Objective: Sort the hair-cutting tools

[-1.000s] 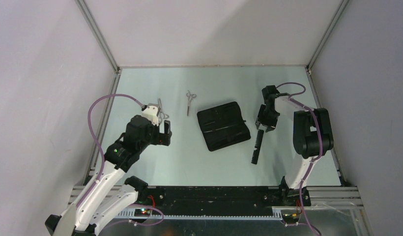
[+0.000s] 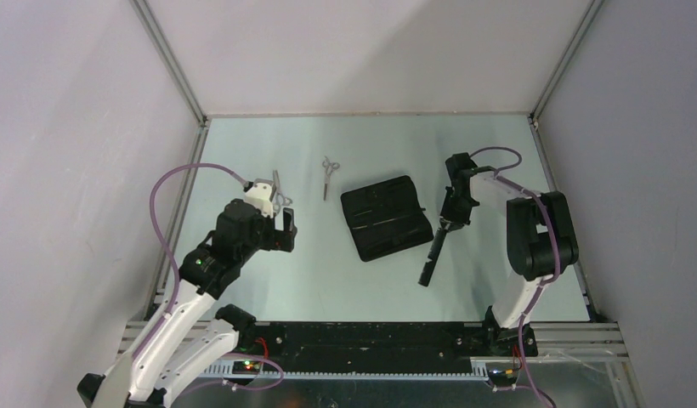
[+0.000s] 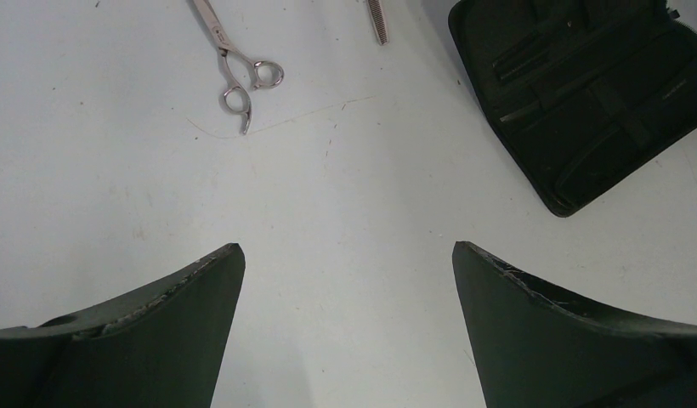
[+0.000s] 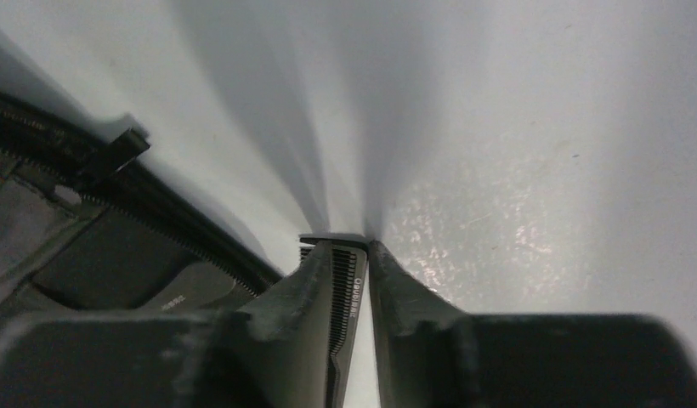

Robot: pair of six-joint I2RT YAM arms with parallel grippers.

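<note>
My right gripper (image 2: pixel 450 223) is part open at one end of a black comb (image 2: pixel 431 259), which points toward the table's front. In the right wrist view, the comb (image 4: pixel 343 293) lies between the two finger pads. The black zip case (image 2: pixel 381 211) lies unfolded mid-table, left of the comb. At the left, my left gripper (image 2: pixel 287 230) stands open above the table with nothing between its fingers. A silver pair of scissors (image 3: pixel 235 70) lies beyond it, and the toothed tip of a second pair (image 3: pixel 377 21) shows at the top edge of the left wrist view.
The second pair of scissors (image 2: pixel 328 174) lies between the left arm and the case. A zip pull (image 4: pixel 116 155) sticks out from the case's edge near my right gripper. Table in front of the case and along the back is bare.
My right gripper has shifted slightly left and toward the front. The comb's free end has swung left with it. The left arm, both scissors and the case have stayed put.
</note>
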